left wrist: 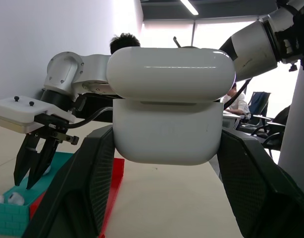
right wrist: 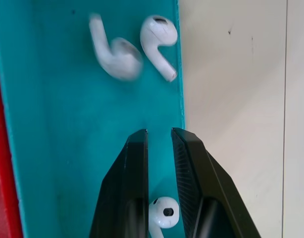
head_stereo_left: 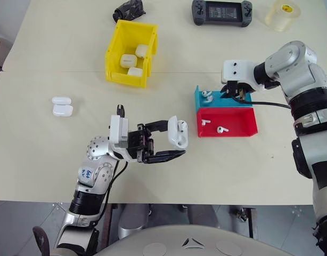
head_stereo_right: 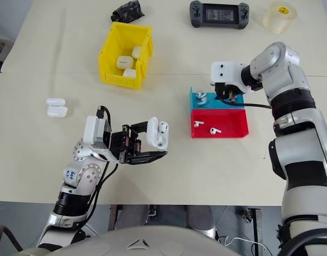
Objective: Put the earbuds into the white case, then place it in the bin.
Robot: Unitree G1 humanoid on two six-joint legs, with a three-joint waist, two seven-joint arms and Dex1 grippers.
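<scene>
My left gripper (head_stereo_left: 166,143) is shut on the white case (head_stereo_left: 179,133), holding it above the table with its lid up; an earbud shows in it in the head right view. Over the teal compartment (head_stereo_left: 235,97), my right gripper is shut with nothing held; a thin gap shows between its fingertips. Past those tips in the right wrist view, two earbuds lie close together, one blurred (right wrist: 123,59) and one sharp (right wrist: 159,42) by the wall. Another earbud (right wrist: 164,213) shows through the gap between the fingers, partly hidden.
The red compartment (head_stereo_left: 240,114) adjoins the teal one and contains two earbuds. A yellow bin (head_stereo_left: 115,58) with several white cases stands at the back left. Another white case (head_stereo_left: 62,109) lies at far left. The table's front right is clear.
</scene>
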